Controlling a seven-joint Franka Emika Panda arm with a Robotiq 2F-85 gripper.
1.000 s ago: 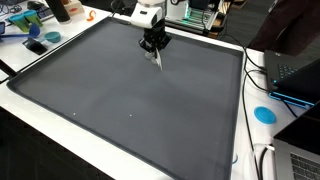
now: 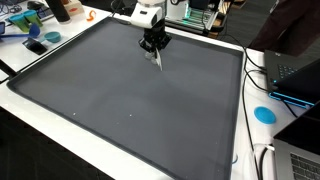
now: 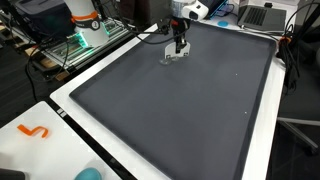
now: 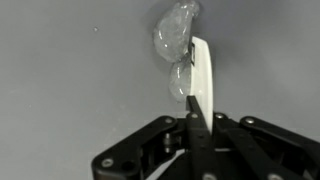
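My gripper is shut on a thin white piece [image 4: 202, 70], which sticks out from between the black fingertips in the wrist view. Alongside it, on the grey surface, lies a clear, crinkled, plastic-like item [image 4: 175, 32]; whether the two are joined I cannot tell. In exterior view 2 the white piece [image 3: 178, 51] appears as a flat, card-like shape under the gripper [image 3: 181, 43], close to the mat's far edge. From exterior view 1, the gripper [image 2: 155, 46] points down near the back of the mat, and the white piece is small and partly hidden.
Most of the dark grey mat [image 2: 130, 100] is bare. Laptops [image 2: 292, 82] and a blue disc [image 2: 265, 115] stand along its right side in exterior view 1. Dishes and small items [image 2: 35, 42] crowd the back left corner. A cable [image 3: 38, 85] runs beside the arm.
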